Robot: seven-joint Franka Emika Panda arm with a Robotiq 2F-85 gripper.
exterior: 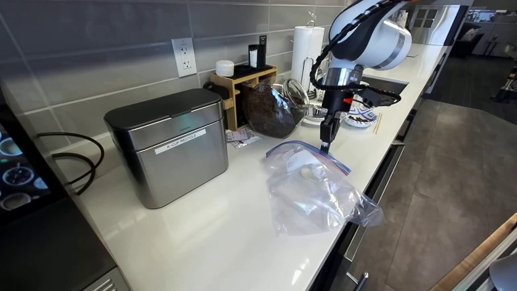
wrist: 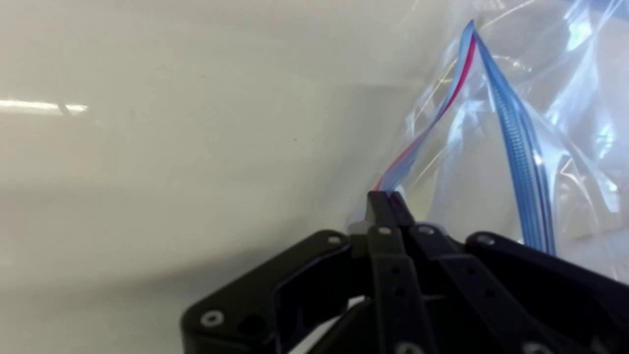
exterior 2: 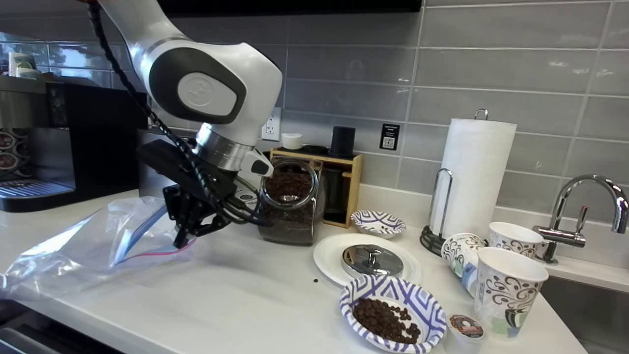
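A clear zip bag [exterior: 310, 194] lies on the white counter, its blue-edged mouth toward my arm and one corner hanging over the counter's front edge. My gripper is shut on the bag's pink-and-blue zip edge, which runs up to its fingertips in the wrist view. The other blue zip strip [wrist: 522, 159] stands apart from that edge, so the mouth gapes. From the side, my gripper [exterior 2: 184, 242] is low over the counter at the bag's opening, with the bag [exterior 2: 76, 248] trailing off to the left.
A steel K-cup bin [exterior: 184, 155] stands by the wall. Behind the gripper are a glass jar of coffee [exterior 2: 289, 206], a bowl with coffee beans [exterior 2: 433, 312], a plate with a metal lid [exterior 2: 372, 259] and several paper cups. Bare counter lies left of the bag in exterior view 1.
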